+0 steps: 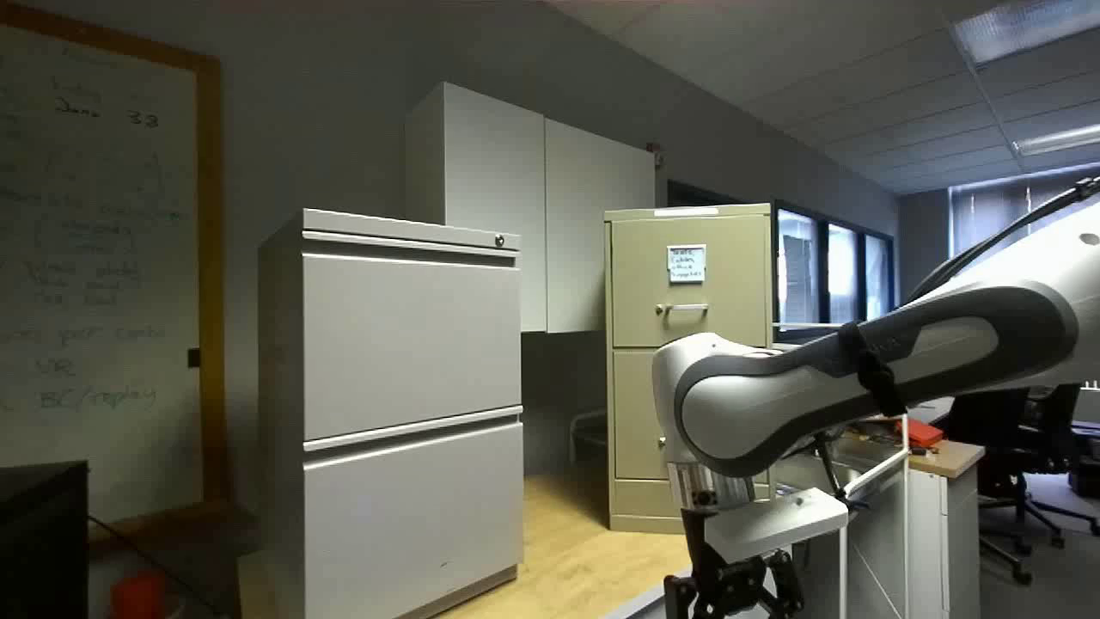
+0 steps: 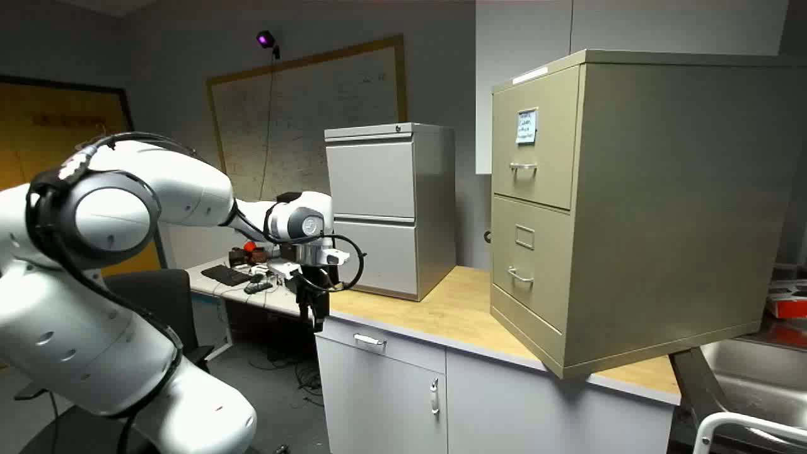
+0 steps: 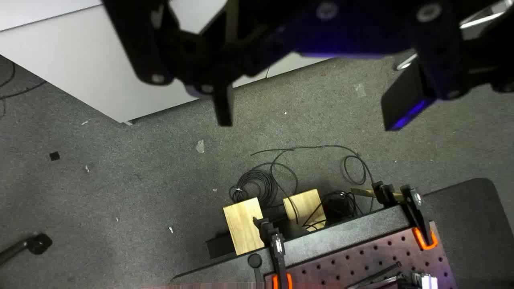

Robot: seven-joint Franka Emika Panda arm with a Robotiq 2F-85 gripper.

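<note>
My gripper stands open in the wrist view, its two dark fingers wide apart with the grey floor seen below them. In exterior view 2 the gripper [image 2: 311, 318] points down in front of the counter's left end, near the small drawer with a silver handle [image 2: 369, 340]. A light grey two-drawer filing cabinet [image 2: 372, 204] rests on the wooden counter top [image 2: 454, 302], both drawers closed. Farther right stands a tan filing cabinet [image 2: 533, 144] with silver handles and a paper label, its visible drawers closed too.
Below the counter is a closed cupboard door [image 2: 386, 401] with an upright handle. A white metal rail [image 1: 843, 557] stands near the arm. Cables [image 3: 255, 183] and wooden blocks [image 3: 244, 225] lie on the floor beside the robot's perforated base plate [image 3: 356, 255].
</note>
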